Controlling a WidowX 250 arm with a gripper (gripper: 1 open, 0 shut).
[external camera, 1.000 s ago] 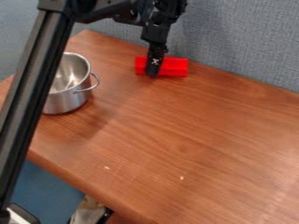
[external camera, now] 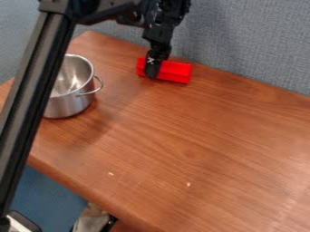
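A red block (external camera: 176,72) lies at the back of the wooden table, near the grey padded wall. My black gripper (external camera: 151,68) reaches down from the top onto the block's left part, its fingertips low against it; whether they are shut on it is hard to make out. A steel pot (external camera: 69,101) with side handles stands to the left, partly hidden behind a black arm bar.
The wooden tabletop (external camera: 200,159) is clear across the middle, front and right. The padded wall (external camera: 248,41) closes off the back. A blue floor shows beyond the table's lower-left edge.
My gripper has shifted slightly to the left, and the red block has moved a little left along with it.
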